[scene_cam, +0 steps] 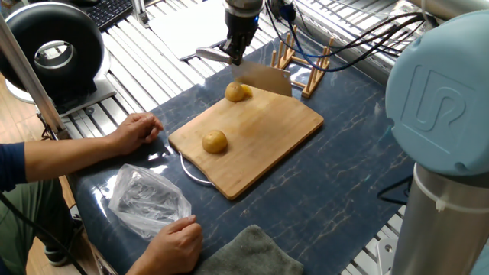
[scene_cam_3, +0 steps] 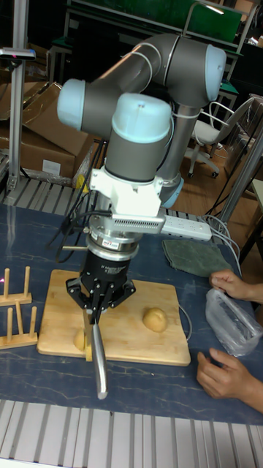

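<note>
My gripper [scene_cam: 235, 58] is shut on a cleaver [scene_cam: 263, 79], whose broad blade stands upright at the far edge of the wooden cutting board [scene_cam: 267, 137]. Its metal handle [scene_cam_3: 99, 366] sticks out past the board in the other exterior view. Close against the blade sits a potato [scene_cam: 234, 92], with a paler yellow piece [scene_cam: 247, 90] at its side by the blade. A second, whole-looking potato [scene_cam: 215, 141] rests apart on the board. Whether the blade's lower edge touches the board is hidden.
A wooden peg rack [scene_cam: 312, 72] stands just behind the blade. A person's hands [scene_cam: 136, 134] are near the board, one by a clear plastic bag [scene_cam: 149, 200]. A grey cloth [scene_cam: 252, 253] lies in front. Dark table surface right of the board is free.
</note>
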